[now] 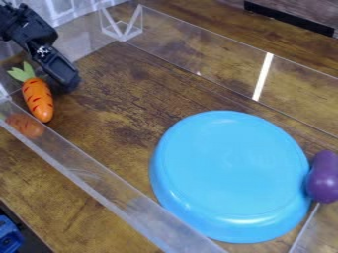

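Observation:
A toy carrot [39, 99] with green leaves lies upright along the left side of the wooden-floored enclosure. My black gripper [47, 69] is at the upper left, low beside the carrot's leafy end, partly cut off by the frame edge; whether its fingers are open or shut is unclear. A large blue plastic disc [227, 173] fills the lower right, with a purple oval object [323, 178] at its right edge.
Clear plastic walls [113, 193] border the enclosure. Bare wood [152, 94] lies free in the middle. A blue object [8, 237] is at the bottom-left corner, outside the wall.

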